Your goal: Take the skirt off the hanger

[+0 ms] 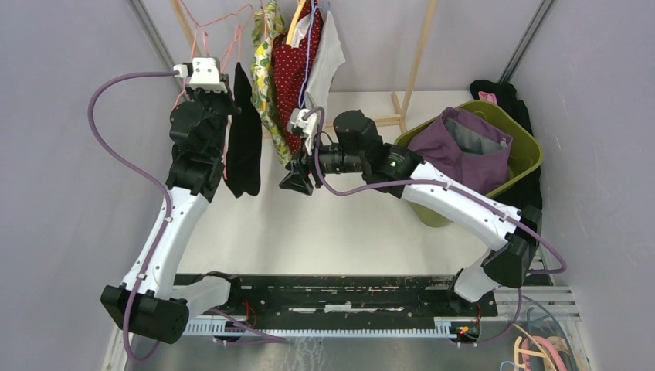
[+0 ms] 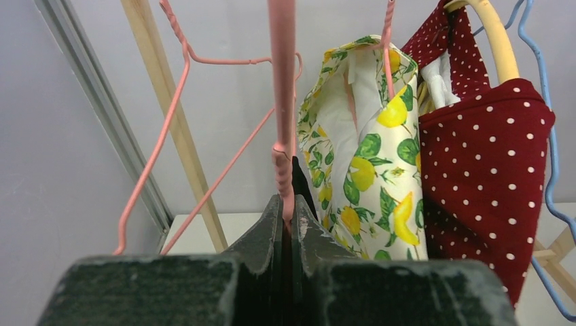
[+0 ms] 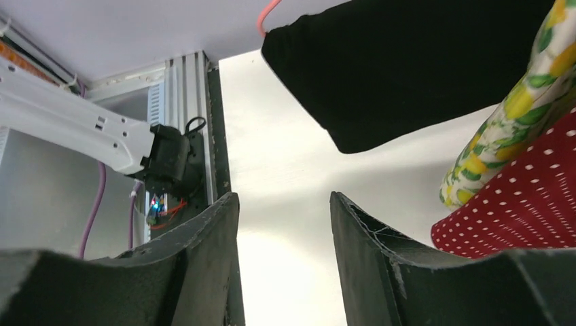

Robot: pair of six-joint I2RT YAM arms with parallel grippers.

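Note:
A black skirt [image 1: 246, 147] hangs at the left of the rack in the top view. In the right wrist view, the skirt [image 3: 407, 61] stretches across the upper right, a pink hanger [image 3: 267, 17] at its near corner. My left gripper is shut on the stem of the pink hanger [image 2: 284, 170]; only a dark sliver of the skirt [image 2: 302, 182] shows behind it. My right gripper is open and empty. From above, that right gripper [image 1: 296, 182] stands in front of the neighbouring clothes, to the skirt's right.
Close to the skirt's right hang a lemon-print garment [image 1: 264, 73] and a dark red dotted one [image 1: 290, 69]. Wooden rack posts [image 1: 421, 54] stand behind. An olive bin [image 1: 432, 212] with purple cloth [image 1: 456, 158] sits at the right. The white table [image 1: 309, 239] is clear in front.

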